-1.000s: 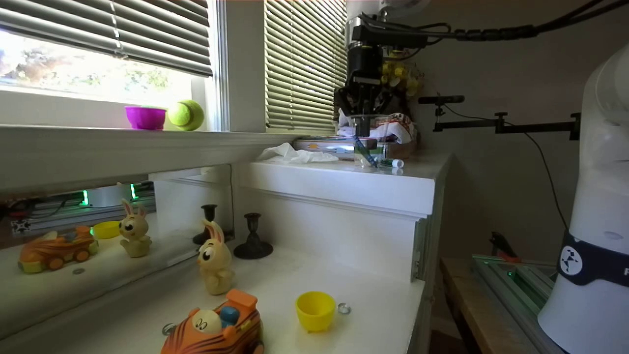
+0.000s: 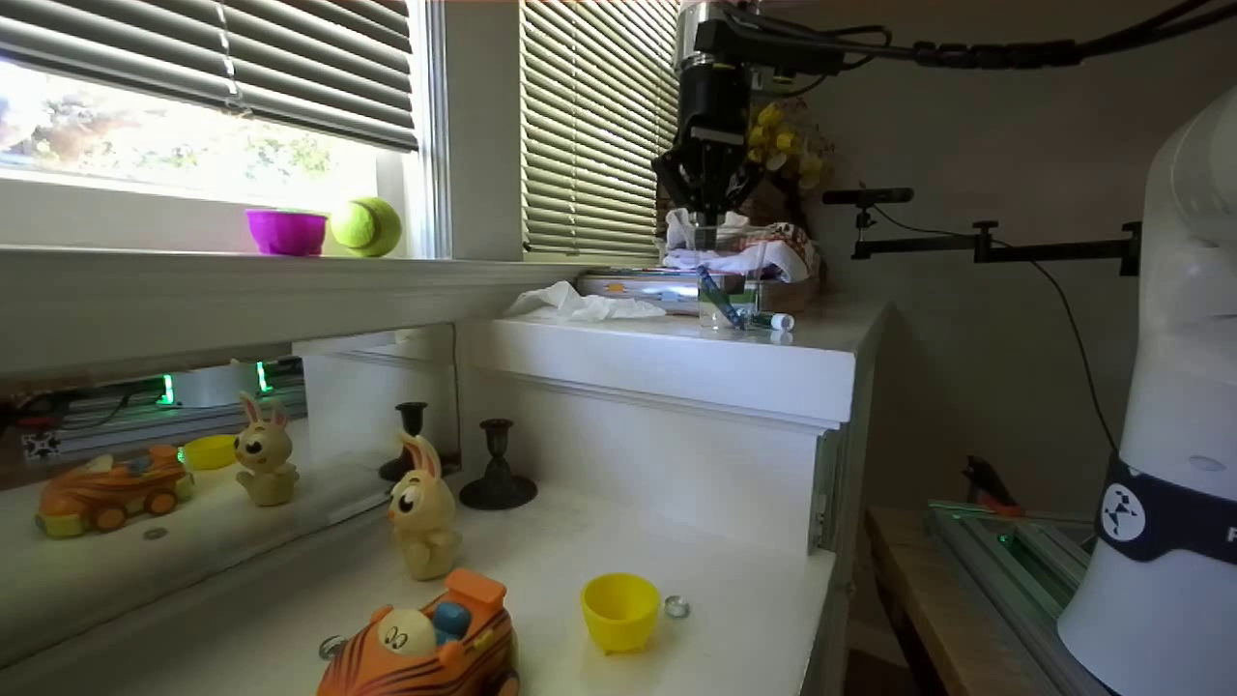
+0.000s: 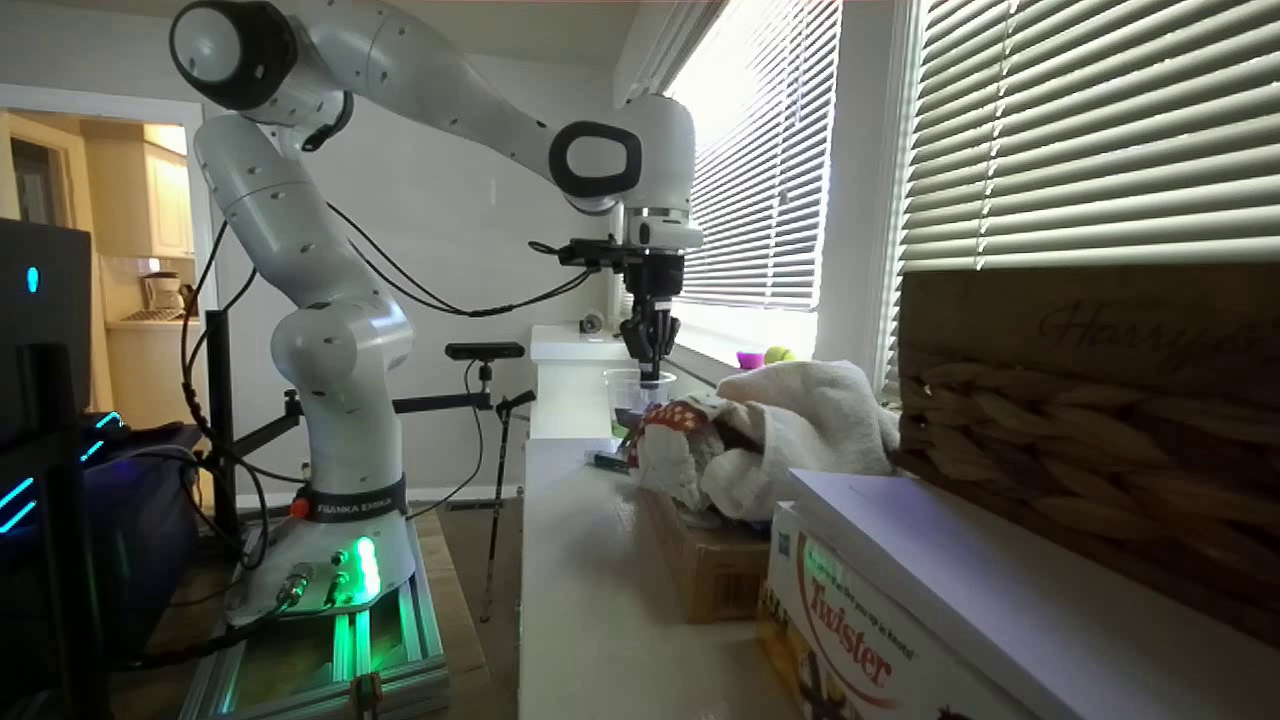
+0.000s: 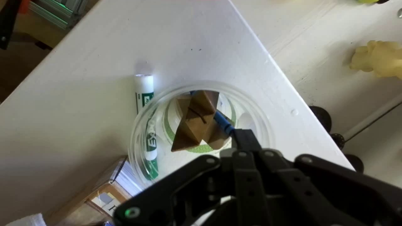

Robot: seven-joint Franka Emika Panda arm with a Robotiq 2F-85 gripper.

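Observation:
My gripper (image 2: 704, 220) points straight down over a clear plastic cup (image 2: 707, 311) on the white raised counter. Its fingers are shut, and nothing shows between them. In the wrist view the gripper covers the lower right part of the cup's rim (image 4: 266, 130). Inside the cup is a brown, star-like faceted object (image 4: 198, 120). A blue stick-like item (image 4: 223, 122) leans in there too, its end partly hidden by the fingertips. A white and green marker (image 4: 143, 88) lies beside the cup, partly seen through its wall.
White and patterned cloths (image 3: 792, 420) lie on a cardboard box (image 3: 708, 564) near the cup, with a Twister box (image 3: 840, 624) beyond. On the lower surface stand a rabbit toy (image 2: 425, 528), an orange toy car (image 2: 446, 638) and a yellow cup (image 2: 620, 611). The counter's edge is close to the cup.
My gripper has risen, and its fingertips moved from down inside the cup to about rim height. The cup, its contents and the marker look unmoved.

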